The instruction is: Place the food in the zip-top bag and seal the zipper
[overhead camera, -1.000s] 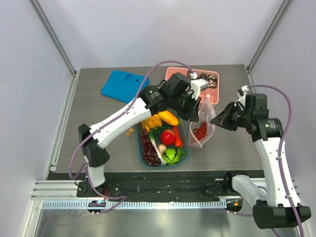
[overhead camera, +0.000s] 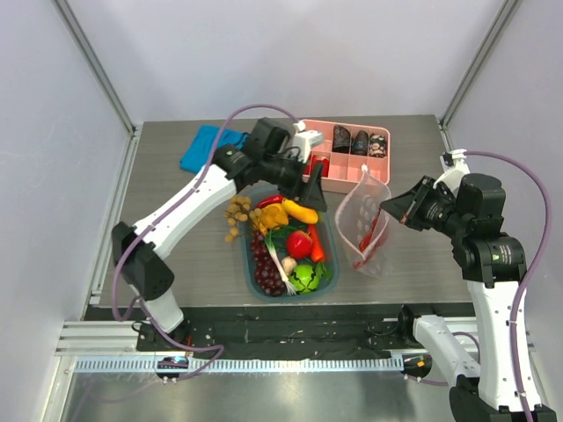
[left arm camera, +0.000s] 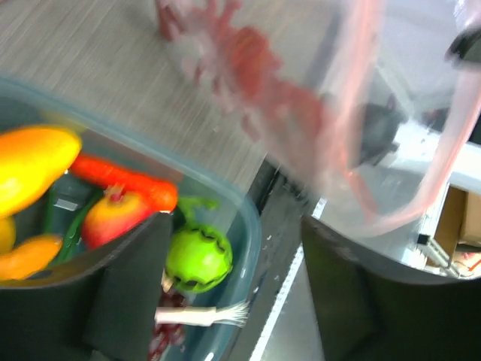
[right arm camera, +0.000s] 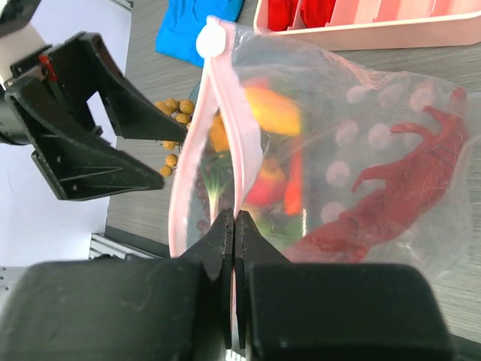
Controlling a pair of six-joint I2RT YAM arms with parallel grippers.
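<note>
The clear zip top bag (overhead camera: 369, 246), with red printing and a pink zipper rim, stands upright right of the teal bin of toy food. My right gripper is shut on the bag's rim, holding it up. My left gripper (overhead camera: 308, 189) is open above the bin, left of the bag, with nothing between its fingers. The bin holds a red pomegranate (overhead camera: 299, 244), yellow mango (overhead camera: 300, 211), carrot (overhead camera: 318, 246), green watermelon (overhead camera: 305, 278), grapes (overhead camera: 268, 268) and other vegetables.
A pink divided box (overhead camera: 343, 182) with dark items stands at the back. A blue cloth (overhead camera: 207, 149) lies back left, and small brown potato-like pieces (overhead camera: 237, 209) sit at the bin's left edge. Bare table shows left and right.
My left gripper has moved left, away from the bag toward over the bin. My right gripper has drawn the bag's rim to the right, widening the view of its mouth.
</note>
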